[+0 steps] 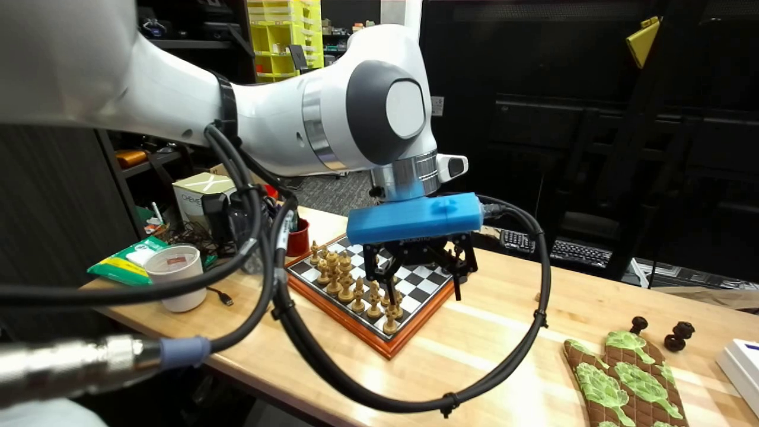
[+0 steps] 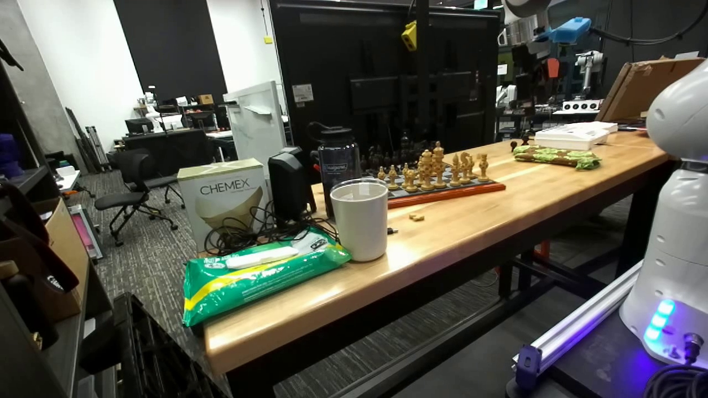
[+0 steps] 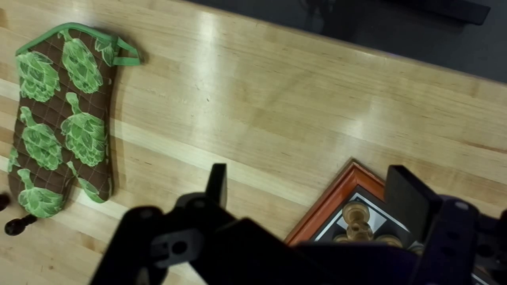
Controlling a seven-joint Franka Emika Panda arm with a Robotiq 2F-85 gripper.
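Note:
My gripper hangs in the air by the near right part of the chessboard. From the wrist view, the gripper is open, its black fingertips far apart and table, board edge and a pale chess piece showing between them. Pale wooden chess pieces stand along one side of the board. At the lower right of the wrist view, a pale piece shows on the board corner beside one finger. A brown and green oven mitt lies flat on the table, well away from the gripper.
Dark chess pieces lie off the board near the mitt, by a white box. A white cup, green packet, Chemex box and dark bottle crowd the other end. Bare table separates board and mitt.

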